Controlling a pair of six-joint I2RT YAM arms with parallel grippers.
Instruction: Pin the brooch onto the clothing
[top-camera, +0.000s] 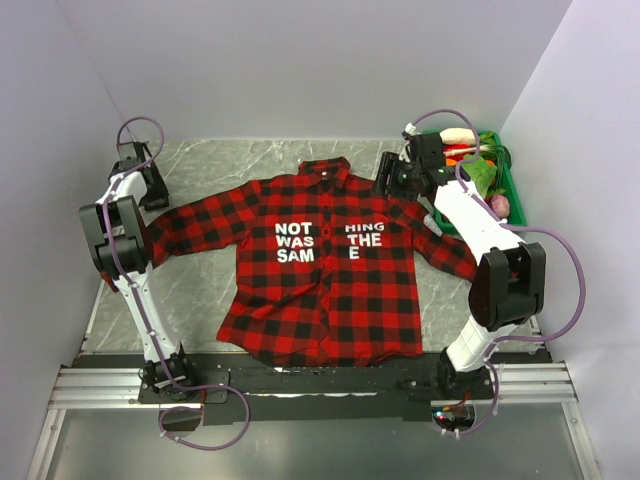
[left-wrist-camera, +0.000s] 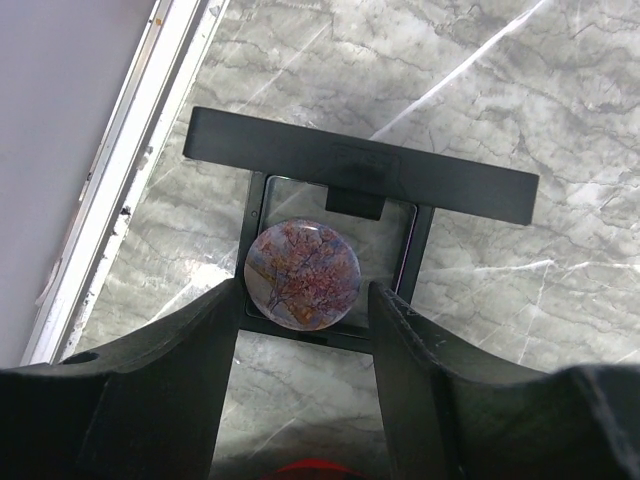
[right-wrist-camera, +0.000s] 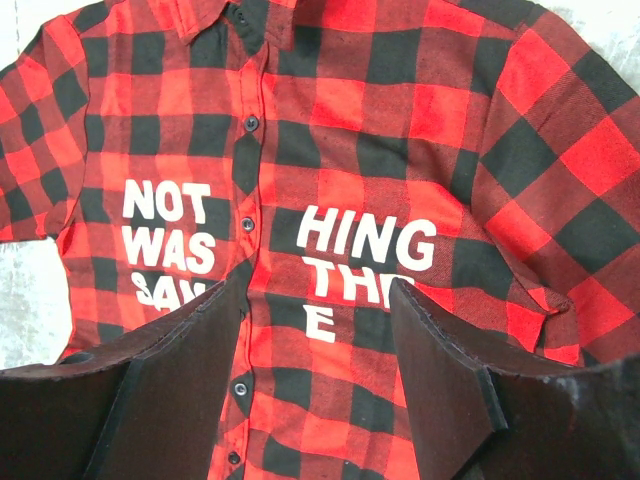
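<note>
A round brooch (left-wrist-camera: 302, 275) with a pink blossom picture rests in a black square case (left-wrist-camera: 361, 158) at the far left of the table. My left gripper hangs open over it, its fingertips either side of the brooch. The red-and-black plaid shirt (top-camera: 325, 300) lies spread out, with white lettering on both chest halves. My right gripper is open above the shirt's upper right, nothing between its fingers, looking down on the buttons and lettering.
A green basket of vegetables (top-camera: 510, 188) stands at the back right, beside the right arm. Grey marble table (top-camera: 220, 160) shows bare behind the left sleeve. Pale walls close in the back and both sides.
</note>
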